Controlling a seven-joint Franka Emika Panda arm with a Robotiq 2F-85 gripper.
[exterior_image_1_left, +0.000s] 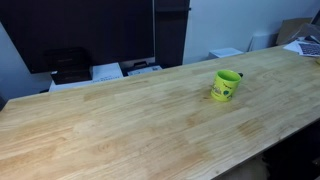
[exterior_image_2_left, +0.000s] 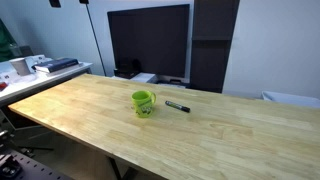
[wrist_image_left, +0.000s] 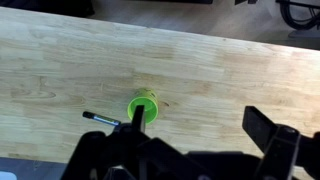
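A bright green mug (exterior_image_1_left: 226, 86) with a printed side stands upright on the wooden table (exterior_image_1_left: 110, 125); the second exterior view has the mug (exterior_image_2_left: 141, 104) near the table's middle. Beside it lies a dark marker (exterior_image_2_left: 177, 107) with a green band. From above, the mug (wrist_image_left: 149, 102) looks empty, and the marker (wrist_image_left: 101, 119) is to its left. My gripper is open high over the table with nothing between its fingers. Its left finger overlaps the lower edge of the mug in the wrist view, well apart from it in height.
Bare tabletop surrounds the mug and marker on most sides. A large dark screen (exterior_image_2_left: 147, 42) stands behind the table. Books (exterior_image_2_left: 56, 65) rest on a side surface at the far left, and cables (wrist_image_left: 296, 18) show beyond the table edge.
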